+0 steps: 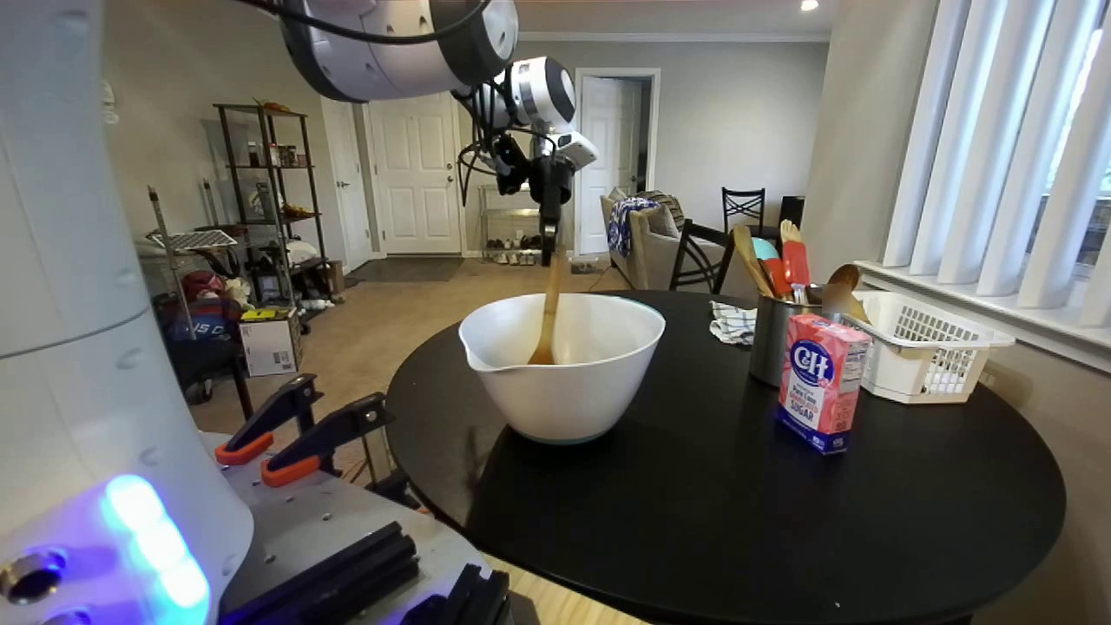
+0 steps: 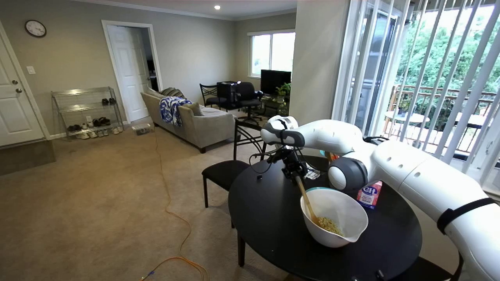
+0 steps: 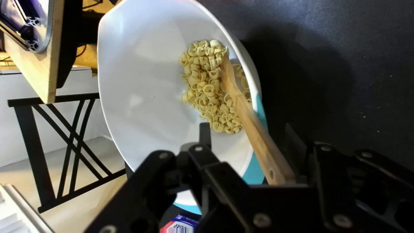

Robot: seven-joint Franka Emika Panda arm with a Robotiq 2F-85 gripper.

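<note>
A white mixing bowl [image 1: 568,391] with a teal base stands on the black round table, a pile of small pasta [image 3: 209,87] inside it. A wooden spatula [image 3: 252,124] rests with its head in the pasta and its handle leaning out over the rim. Above the bowl's far side, my gripper [image 1: 548,257] points down around the top of the handle. In the wrist view the fingers [image 3: 204,134] stand wide apart. The handle's end lies between them, close to the right-hand finger; whether it touches is unclear.
Right of the bowl are a pink sugar box [image 1: 820,380], a metal utensil holder [image 1: 771,338] and a white basket [image 1: 927,359]. A checked cloth [image 1: 733,323] lies behind them. The table's front is clear. A black chair [image 2: 234,164] stands beside the table.
</note>
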